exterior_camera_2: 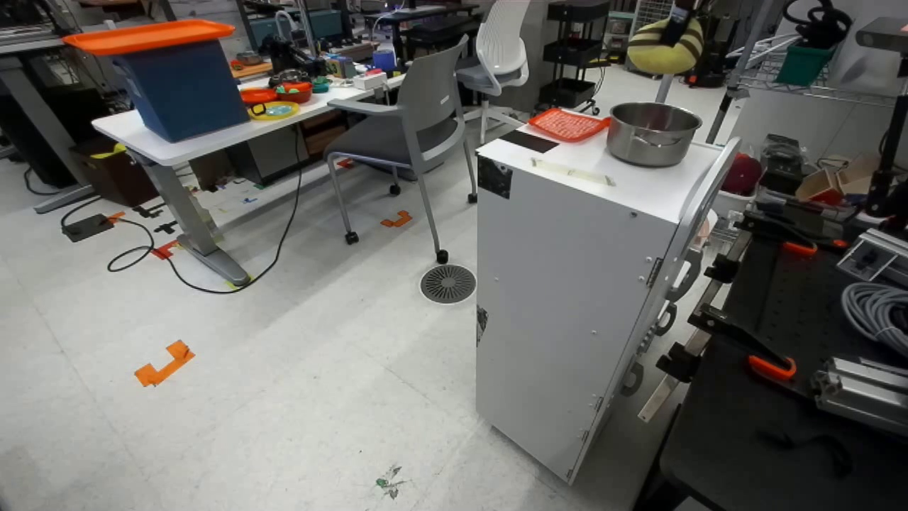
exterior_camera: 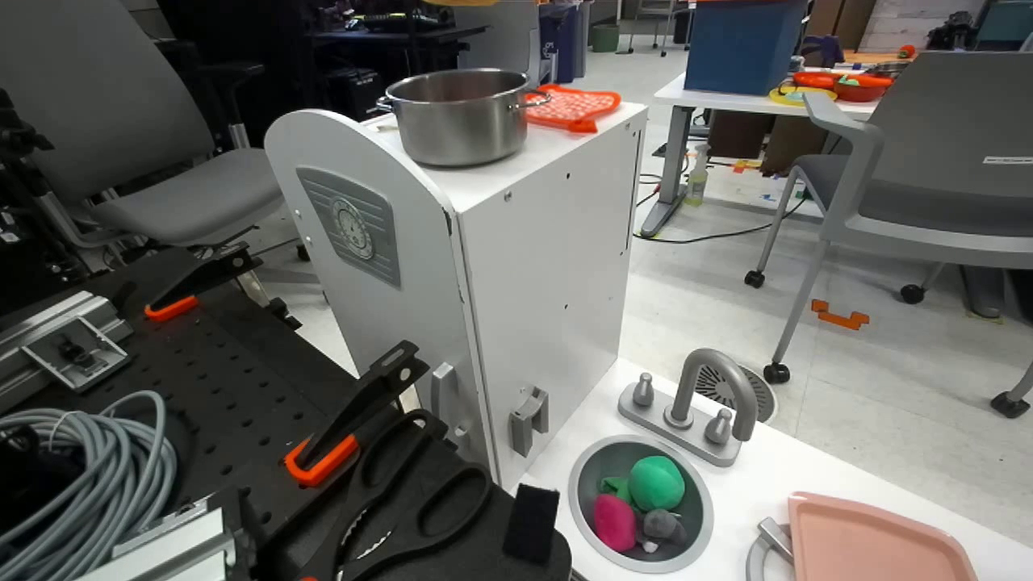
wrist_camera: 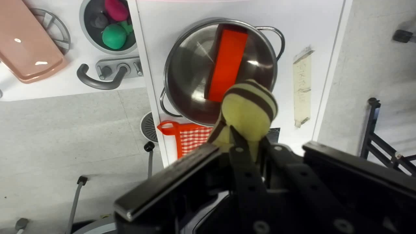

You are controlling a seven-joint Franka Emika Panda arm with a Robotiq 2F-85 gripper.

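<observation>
In the wrist view, my gripper is shut on a plush toy [wrist_camera: 249,109], yellowish with dark brown stripes. The toy covers part of the near rim of a steel pot [wrist_camera: 189,64]. An orange-red block [wrist_camera: 227,64] with brown sides lies inside that pot. From exterior view 2, my gripper [exterior_camera_2: 678,30] and the striped toy [exterior_camera_2: 664,52] hang in the air above the pot [exterior_camera_2: 651,136], clear of its rim. Only a sliver of the toy [exterior_camera: 460,2] shows at the top edge of exterior view 1.
The pot stands on a white cabinet [exterior_camera: 552,252], with a red checked potholder [exterior_camera: 573,108] beside it. A lower counter holds a sink [exterior_camera: 586,474] with soft toys in it, a grey faucet [exterior_camera: 712,368] and a pink tray [exterior_camera: 876,542]. Clamps and scissors lie on the black table [exterior_camera: 208,387].
</observation>
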